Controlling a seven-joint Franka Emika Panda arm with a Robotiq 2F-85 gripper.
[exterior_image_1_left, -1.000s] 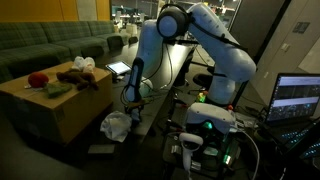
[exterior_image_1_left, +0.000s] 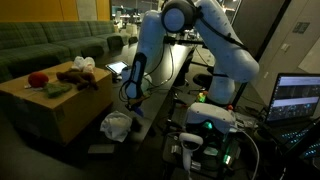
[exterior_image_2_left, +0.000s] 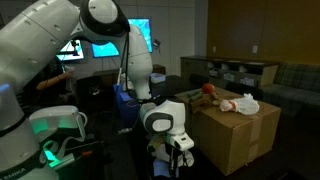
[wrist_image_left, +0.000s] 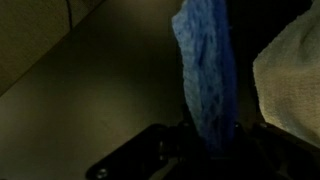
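Observation:
A blue cloth (wrist_image_left: 203, 65) rises from between the fingers of my gripper in the wrist view; the gripper is shut on it. In exterior view 1 the gripper (exterior_image_1_left: 134, 102) is above the dark floor, close to a crumpled white cloth (exterior_image_1_left: 116, 126). The fingertips are too dark and small to make out there. The wrist view has a pale towel-like cloth (wrist_image_left: 290, 85) at the right, apart from the blue one. Low in exterior view 2, some of the blue cloth (exterior_image_2_left: 162, 168) shows beneath the gripper.
A cardboard box (exterior_image_1_left: 62, 112) stands beside the arm, with a brown plush toy (exterior_image_1_left: 77, 77), a red item (exterior_image_1_left: 38, 79) and other things on top. A flat object (exterior_image_1_left: 101, 149) lies on the floor near the white cloth. Laptop (exterior_image_1_left: 295, 98) at the right.
The gripper has risen somewhat from its low position by the white cloth, and blue now shows below it. The white cloth and the box look unmoved.

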